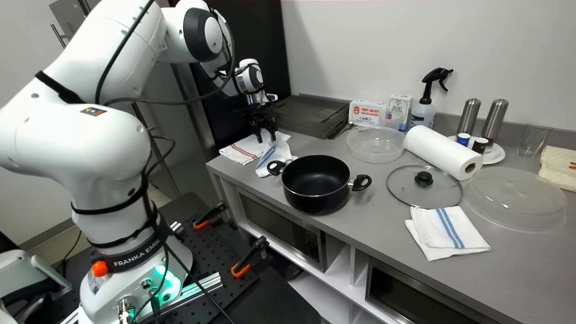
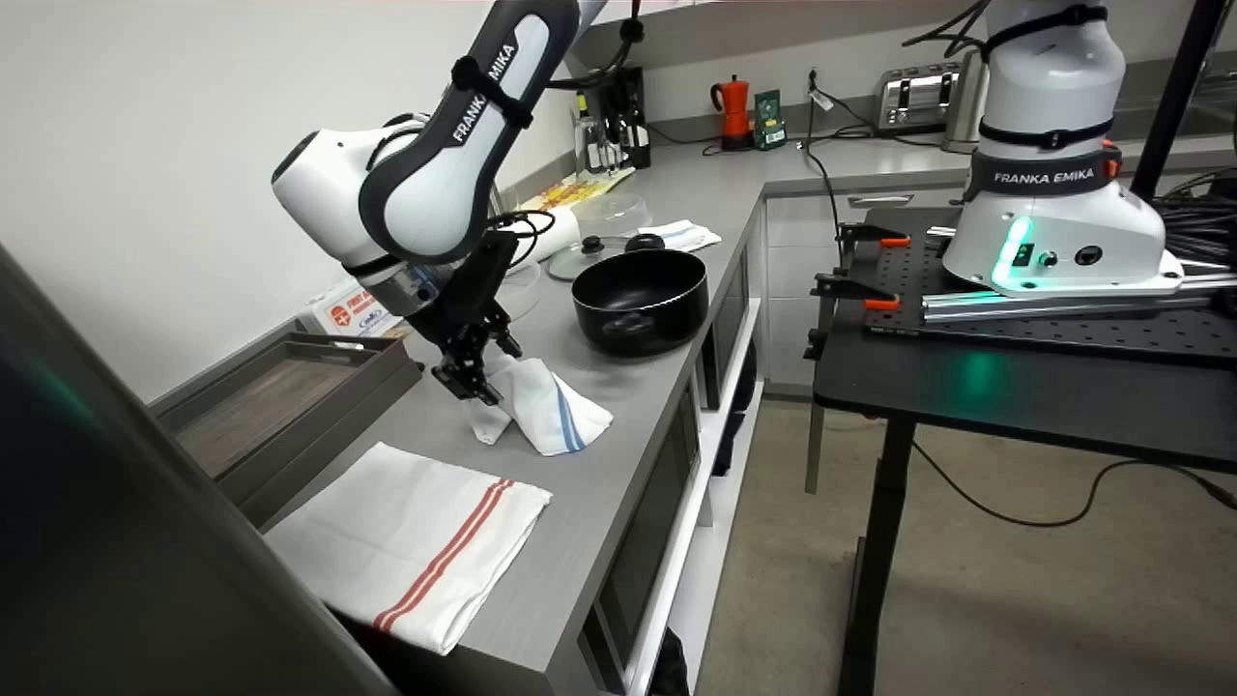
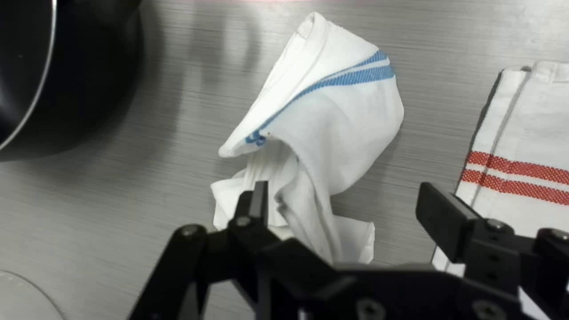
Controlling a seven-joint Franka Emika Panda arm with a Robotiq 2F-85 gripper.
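A crumpled white cloth with blue stripes [image 3: 352, 122] lies on the counter, bunched up, beside the black pot [image 1: 316, 186]. My gripper is over the cloth's near end. Its fingers [image 3: 259, 205] stand apart, and the cloth lies loose in the space between them, reaching behind the left one in the wrist view. From the side, the gripper [image 2: 499, 371] appears close above the striped cloth [image 2: 545, 406]. To the other side lies a flat folded white towel with red stripes [image 2: 417, 539].
Grey trays [image 2: 290, 400] stand against the wall. A clear plastic bowl [image 1: 375, 145], a glass lid [image 1: 402, 186], a paper towel roll [image 1: 440, 151] and a second blue-striped towel [image 1: 448, 232] sit farther along. The counter's front edge is near the cloth.
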